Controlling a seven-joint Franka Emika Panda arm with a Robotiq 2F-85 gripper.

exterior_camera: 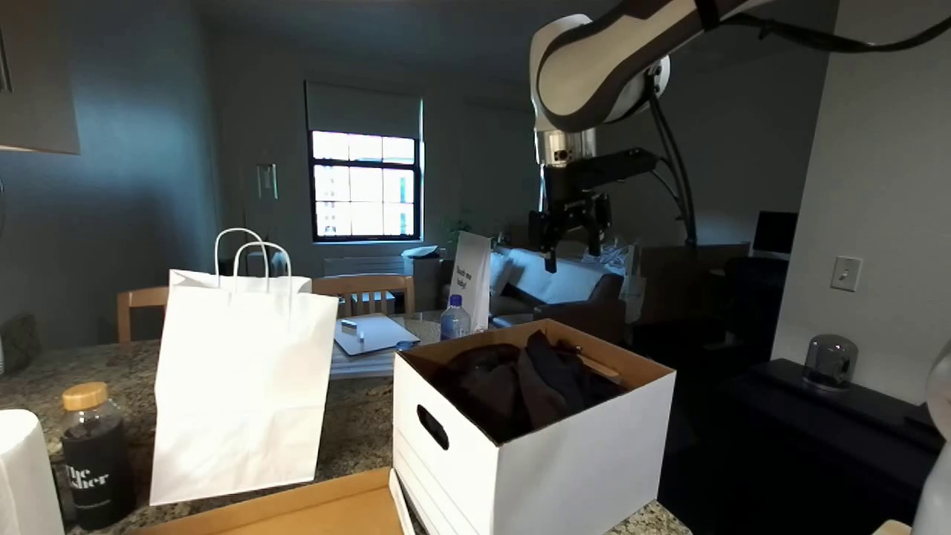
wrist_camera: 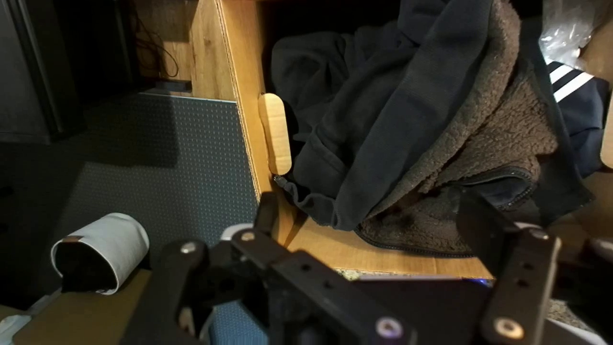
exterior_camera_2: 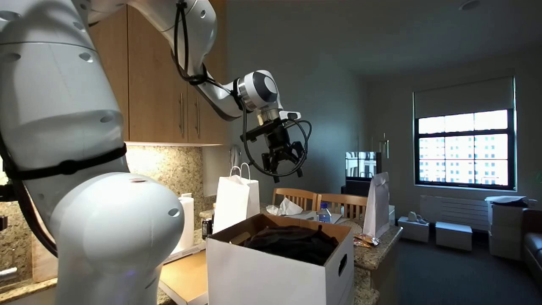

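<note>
My gripper (exterior_camera: 573, 254) hangs open in the air above the white cardboard box (exterior_camera: 584, 468), with nothing between its fingers. Dark clothing (exterior_camera_2: 294, 243) fills much of that box. From the wrist view, it is a crumpled black garment (wrist_camera: 368, 123) with a brown fleece lining (wrist_camera: 494, 146) and a zip along its lower edge. A dark cloth with white stripes (wrist_camera: 574, 92) and some clear plastic (wrist_camera: 566, 34) lie at the box's right side. The fingertips stand apart in the lower part of the wrist view, clear of the clothing as seen from outside.
Left of the box stands a white paper bag (exterior_camera: 245, 392), with a black bottle (exterior_camera: 96, 468) beyond it. A box lid (exterior_camera: 303, 508) lies on the counter beside the box. Behind are a water bottle (exterior_camera: 455, 318) and a white sign bag (exterior_camera_2: 376, 206).
</note>
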